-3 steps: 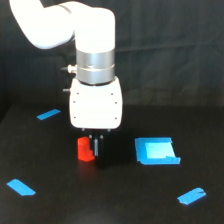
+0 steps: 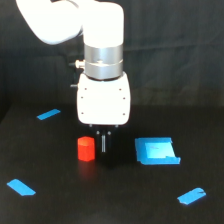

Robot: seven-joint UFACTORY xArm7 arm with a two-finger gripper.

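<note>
A red block (image 2: 86, 149) stands on the dark table, left of the middle of the camera view. My white gripper (image 2: 101, 143) points down, its thin dark fingers just to the right of the block in the picture. No block shows between them. The fingers are small and dark against the table, so I cannot tell how far apart they stand or how high their tips are.
A blue-taped pale square (image 2: 157, 151) lies on the table to the right. Blue tape strips mark the table at far left (image 2: 49, 114), front left (image 2: 21, 187) and front right (image 2: 191, 196). The front middle is clear.
My gripper has shifted to the right and slightly up in the picture, from overlapping the red block's right edge to beside it. The block looks unmoved.
</note>
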